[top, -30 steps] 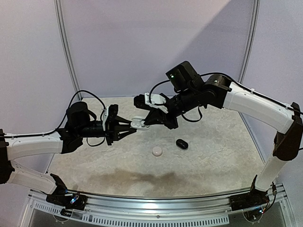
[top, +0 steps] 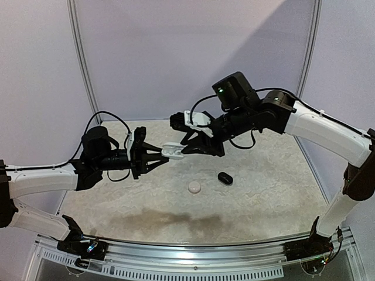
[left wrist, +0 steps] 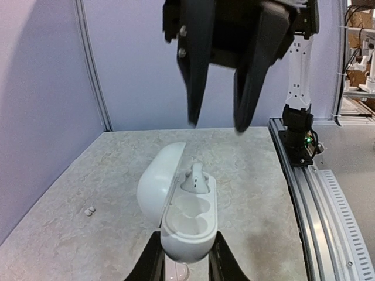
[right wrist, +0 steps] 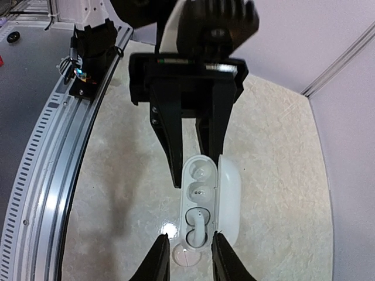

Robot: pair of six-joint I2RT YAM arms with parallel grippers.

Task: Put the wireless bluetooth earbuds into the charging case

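My left gripper is shut on the white charging case (left wrist: 188,225), holding it above the table with the lid (left wrist: 158,182) open. One white earbud (left wrist: 196,180) sits in the case's compartment farthest from the left fingers, its stem sticking up. In the right wrist view, the rounded hollows beside that earbud (right wrist: 199,221) are empty. Over the earbud's end of the case, my right gripper (top: 186,146) stands open, its two fingers (left wrist: 196,88) apart with nothing between them. A small white object (left wrist: 89,211), perhaps the other earbud, lies on the table.
A white round disc (top: 194,187) and a black oval object (top: 225,178) lie on the table below the grippers. Bare tabletop (top: 146,205) surrounds them at the front. The right arm hides part of the table behind.
My right gripper has drawn back a little to the right from the case, so more of the case shows. The left gripper and the case stay almost where they were.
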